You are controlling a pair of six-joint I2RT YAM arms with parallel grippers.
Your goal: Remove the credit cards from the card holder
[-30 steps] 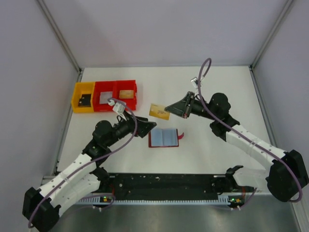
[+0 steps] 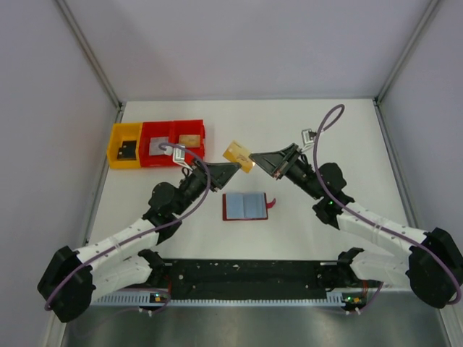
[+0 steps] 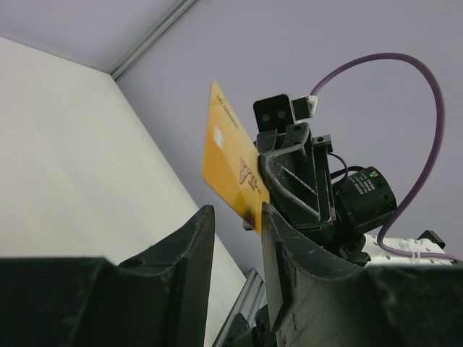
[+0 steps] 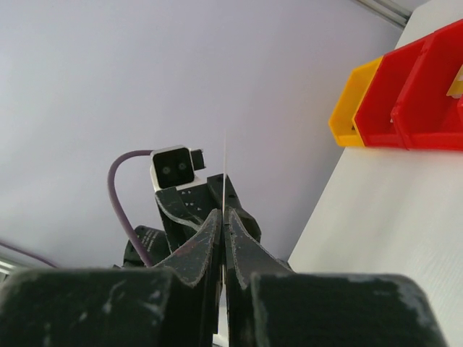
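A gold card (image 2: pixel 239 155) is in the air above the table, my right gripper (image 2: pixel 252 157) shut on its right end. In the right wrist view the card (image 4: pixel 224 170) appears edge-on as a thin line rising from the shut right gripper. My left gripper (image 2: pixel 236 168) is at the card's near lower edge; its fingers (image 3: pixel 202 228) stand apart. In the left wrist view the card (image 3: pixel 230 152) slants across ahead of the left gripper, its lower corner near the gap; contact cannot be told. Below lies the opened card holder (image 2: pixel 245 206), with clear pockets and a red border.
At the back left, a yellow bin (image 2: pixel 113 153) with a black card (image 2: pixel 127 150) adjoins red bins (image 2: pixel 172 160) holding a grey card (image 2: pixel 157 146) and a gold card (image 2: pixel 189 141). The white table (image 2: pixel 289 119) is otherwise clear at back and right.
The left gripper has moved up and right to the card's near edge. The right gripper has turned the card, swinging its left end toward the back; the holder and bins are unmoved.
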